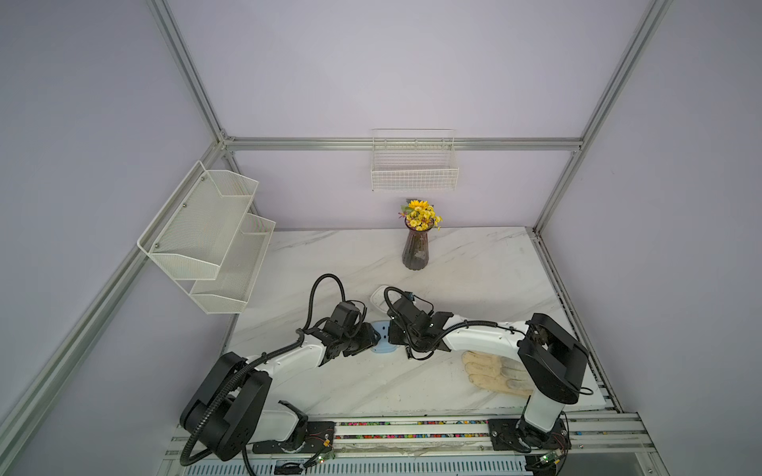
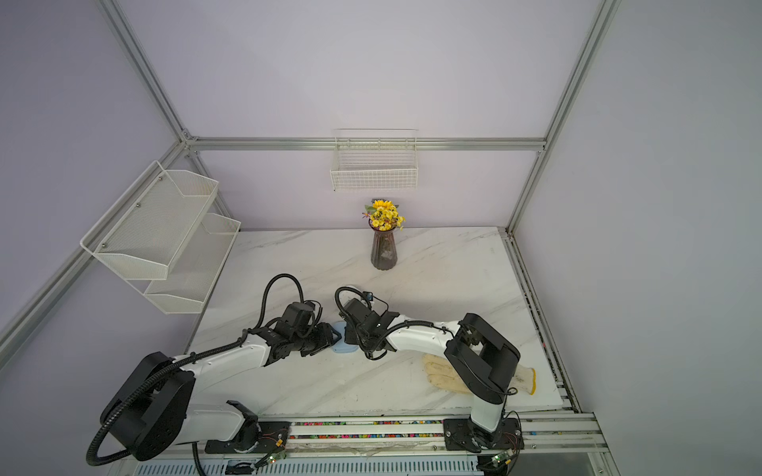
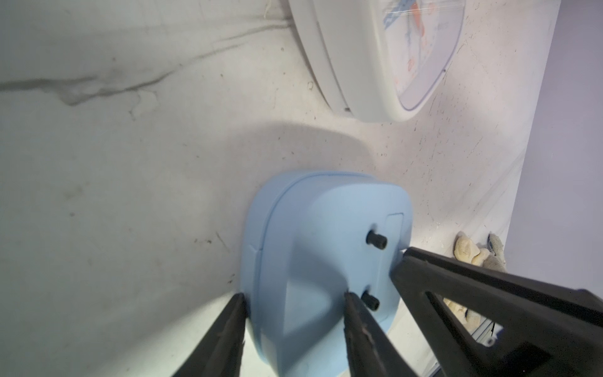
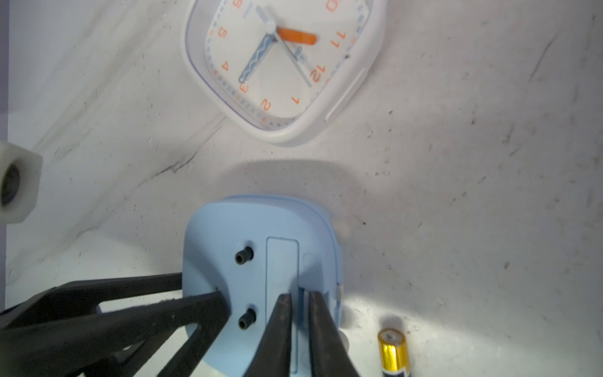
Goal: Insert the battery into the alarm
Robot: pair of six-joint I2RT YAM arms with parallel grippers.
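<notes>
The light blue alarm back (image 3: 326,220) lies on the table, its battery cover (image 4: 281,264) facing up beside two black knobs. My left gripper is part open around the blue body, fingertips on either side of its rounded side. My right gripper has its fingertips close together at the edge of the battery cover; what is between them is unclear. A gold-topped battery (image 4: 393,348) stands or lies on the table beside the blue body. A white square clock (image 4: 276,62) lies just behind it.
A vase of yellow flowers (image 1: 416,247) stands at the back centre. Beige gloves (image 1: 488,371) lie under the right arm at the front right. Wire baskets (image 1: 414,170) hang on the walls. The back of the table is mostly clear.
</notes>
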